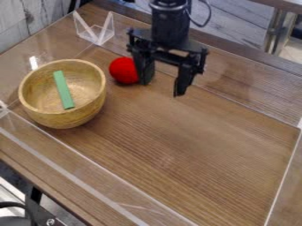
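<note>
My black gripper [163, 62] hangs over the upper middle of the wooden table, its two dark finger assemblies spread apart, with whether anything sits between them hard to tell. Just left of it, partly behind it, lies a red object [125, 71]. At the left stands a yellow-tan bowl [88, 115] holding a long green object [63, 89].
A clear, angular object [94, 27] stands at the back left near the wall. The right half and front of the wooden table [200, 159] are bare. Dark cabling shows at the bottom left corner.
</note>
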